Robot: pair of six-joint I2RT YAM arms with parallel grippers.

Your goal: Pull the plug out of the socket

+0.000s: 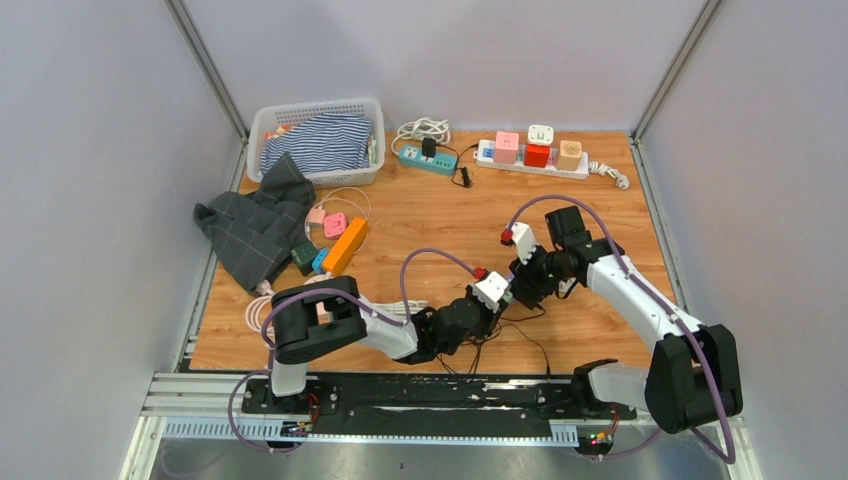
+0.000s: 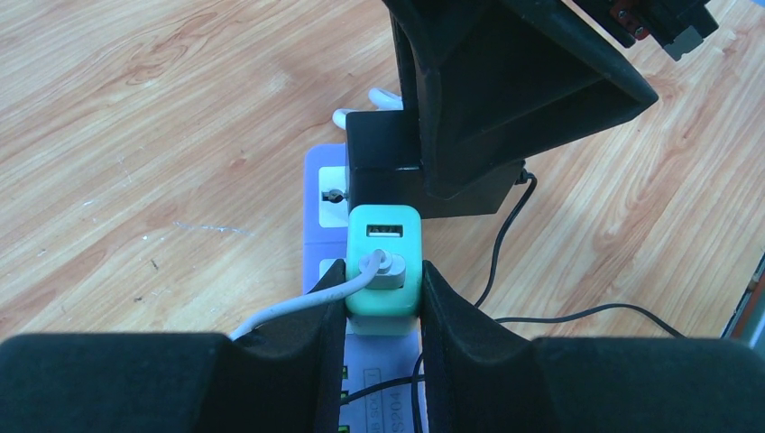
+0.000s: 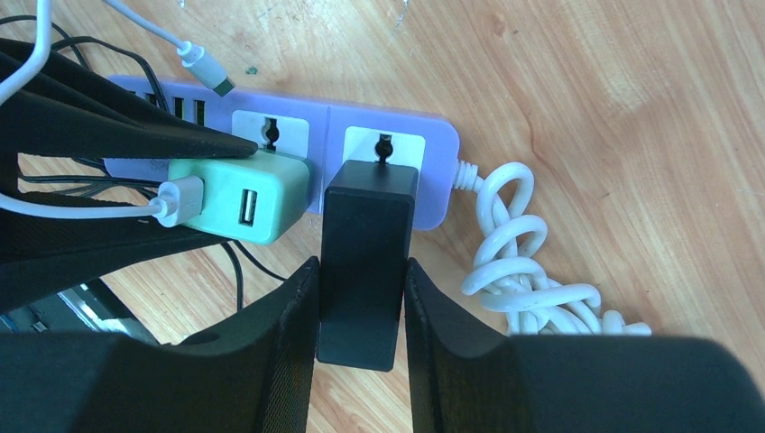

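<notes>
A purple power strip (image 3: pixel 437 162) lies on the table between my two arms. On it sit a mint-green USB plug (image 2: pixel 385 234) with a white cable in its face, and a black plug (image 3: pixel 365 271) over the end socket nearest the strip's cord. My left gripper is shut on the mint plug, one finger against each side. At the black plug, my right gripper has a finger close along either side; whether they press on it I cannot tell. The prongs of both plugs are hidden.
Thin black cables (image 2: pixel 577 316) and a coiled white cord (image 3: pixel 523 262) lie beside the strip. At the back stand a teal strip (image 1: pixel 427 158), a white strip (image 1: pixel 550 168) with several cube plugs, and a basket (image 1: pixel 378 130). Bare wood fills the table's middle.
</notes>
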